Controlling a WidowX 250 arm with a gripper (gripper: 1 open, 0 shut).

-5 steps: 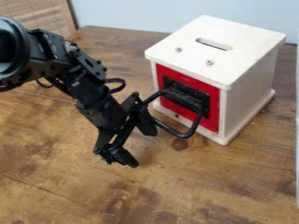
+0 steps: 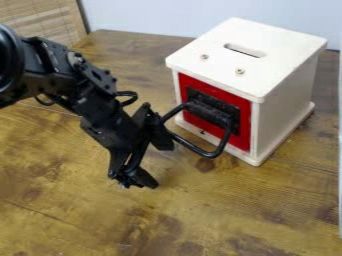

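Note:
A small pale wooden box (image 2: 281, 90) with a slot in its top stands at the right. Its red front panel (image 2: 191, 86) carries a black fitting with a large black loop handle (image 2: 214, 152) sticking out toward the arm. My black gripper (image 2: 140, 168) hangs low over the table at the left of the box, its tips below and left of the handle. The handle's near end meets or passes behind the gripper body; whether they touch is unclear, as is how the fingers stand.
The wooden table (image 2: 201, 225) is bare in front and at the back left. A white wall is behind, and a pale edge runs along the far right.
The arm has shifted very slightly, its upper part a little to the left. The box and handle look unchanged.

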